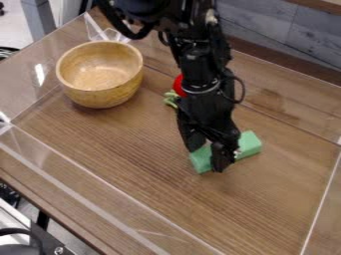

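The black robot gripper hangs over a light green rectangular block on the wooden table, its fingers lowered around the block's middle and hiding part of it. The gripper is open; whether the fingers touch the block is hard to tell.
A yellow wooden bowl stands at the upper left. A red object with a small green piece lies behind the arm, partly hidden. The table's front and right are clear; a wall runs along the back right.
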